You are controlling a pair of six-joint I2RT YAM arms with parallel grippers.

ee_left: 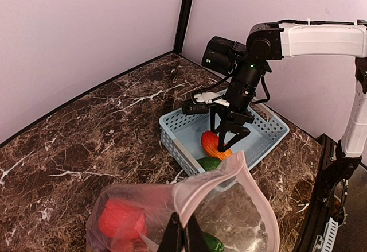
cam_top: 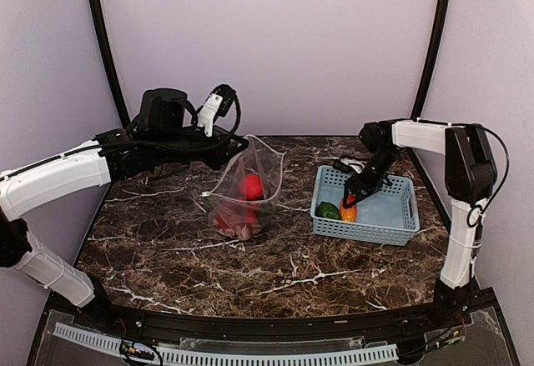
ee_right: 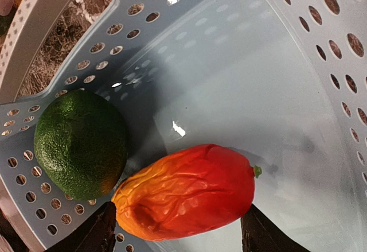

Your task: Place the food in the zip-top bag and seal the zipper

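Observation:
The clear zip top bag point(cam_top: 267, 162) stands open-mouthed on the left half of the table, red food point(cam_top: 251, 187) inside it. My left gripper is shut on the bag's rim, at the upper edge of its mouth. In the blue basket, a red-orange mango-like fruit point(ee_right: 189, 192) lies on its side against a green avocado-like fruit point(ee_right: 80, 143). Above the red-orange one, my right gripper is open, a finger at either end of it in the right wrist view; contact is hard to tell.
The light blue basket point(cam_top: 367, 232) has perforated walls around the right gripper. Bare marbled table point(cam_top: 250, 278) lies in front of the bag and between bag and basket.

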